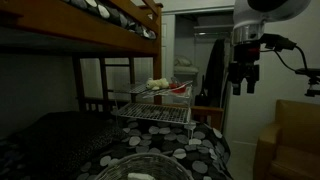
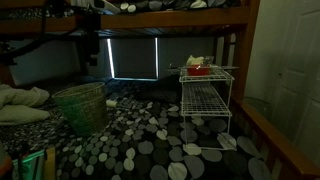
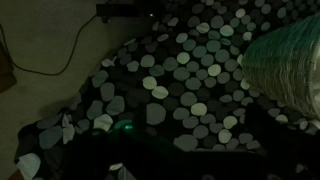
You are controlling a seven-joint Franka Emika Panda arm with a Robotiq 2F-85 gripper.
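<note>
Over the right side of the bed my gripper (image 1: 243, 88) hangs in the air, pointing down, open and with nothing visible between its fingers. In the wrist view the fingers are very dark against the dotted bedspread (image 3: 160, 92), and a woven basket (image 3: 285, 65) is partly in view at the right edge. That basket (image 2: 82, 108) stands on the bed in exterior view 2; something pale (image 1: 140, 176) lies inside it. A white two-tier wire rack (image 2: 203, 98) stands on the bed, with a red item (image 2: 200, 71) and a pale item beside it on the upper shelf.
A bunk frame (image 1: 90, 35) overhangs the bed. A brown armchair (image 1: 290, 145) stands at the right, and a wooden rail (image 2: 270, 135) edges the bed. Bare bedspread lies between the basket and the rack. The room is dim.
</note>
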